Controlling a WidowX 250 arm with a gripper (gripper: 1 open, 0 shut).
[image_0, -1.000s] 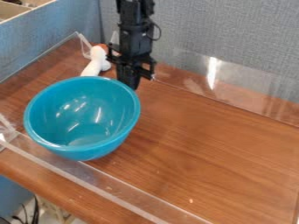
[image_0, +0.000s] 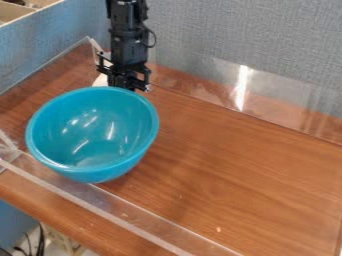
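A large turquoise bowl (image_0: 94, 135) sits on the left part of the wooden table. Behind it, my black gripper (image_0: 123, 82) is low at the back left, just beyond the bowl's far rim. A small white object (image_0: 102, 80) is mostly hidden behind the gripper and the bowl. Whether the fingers are shut or hold anything is too dark and small to tell.
Clear plastic guards run along the table's back and front-left edges. A grey textured wall (image_0: 254, 45) stands behind, with a blue-grey panel (image_0: 40, 50) at the left. The right half of the table is clear.
My gripper has moved left, over where the white object showed a second ago, so less of that object is visible now.
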